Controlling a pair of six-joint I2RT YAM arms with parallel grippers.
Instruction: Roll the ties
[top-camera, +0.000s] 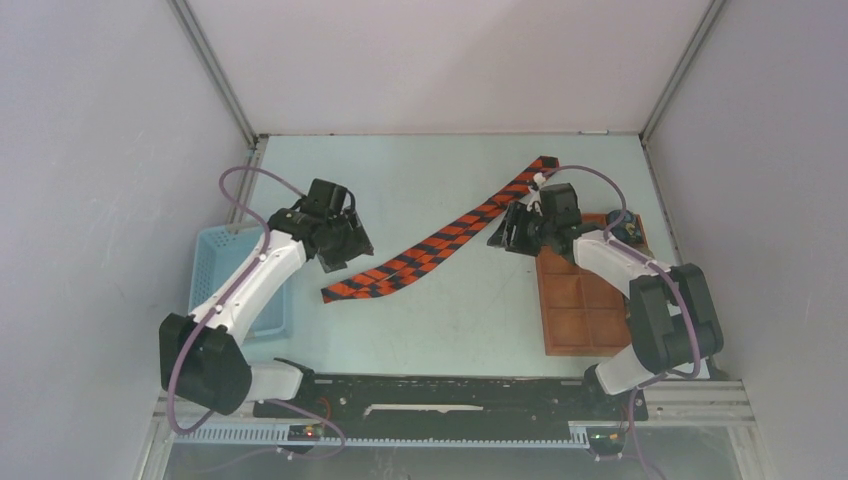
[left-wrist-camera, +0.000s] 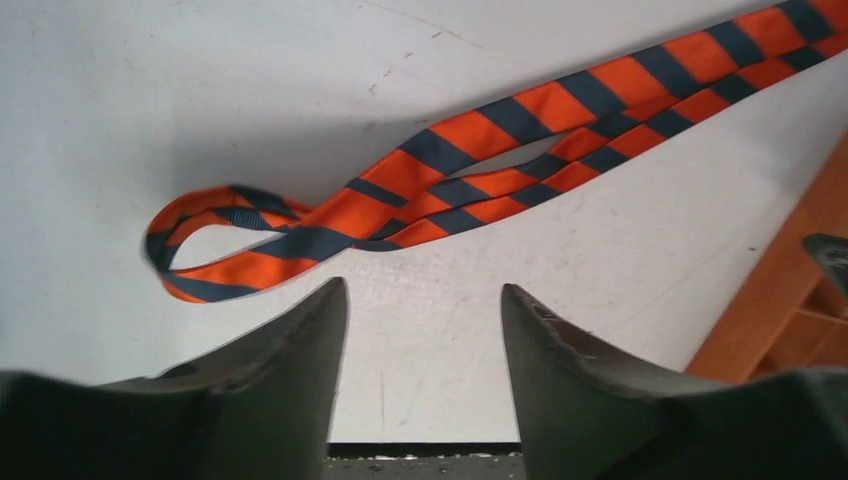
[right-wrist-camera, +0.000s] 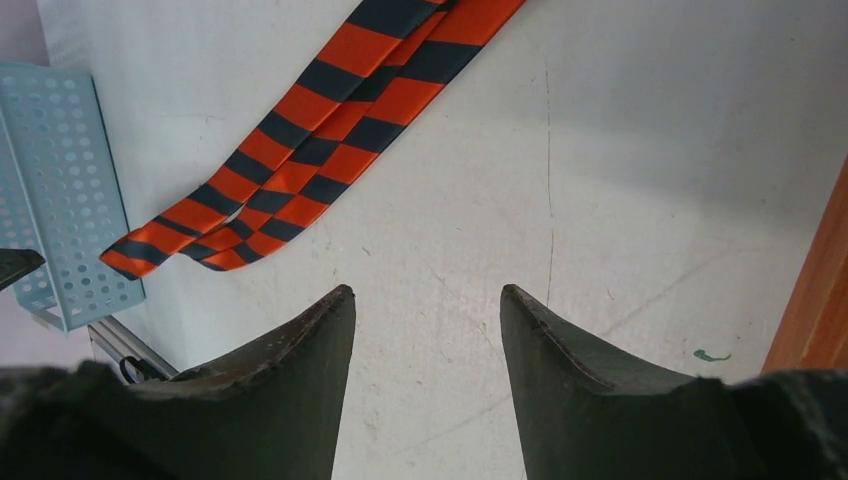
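An orange and dark striped tie (top-camera: 445, 242) lies stretched diagonally across the table, from near the left basket to the back right, in overlapping lengths. In the left wrist view its near end (left-wrist-camera: 250, 270) forms a loop. My left gripper (top-camera: 345, 245) is raised just beyond that end, fingers apart and empty. My right gripper (top-camera: 515, 230) hangs beside the tie's upper part, also open with bare table between its fingers in the right wrist view.
A blue plastic basket (top-camera: 212, 290) stands at the left edge. A wooden compartment box (top-camera: 585, 320) sits on the right, with items in its back part. The table's centre front and back left are clear.
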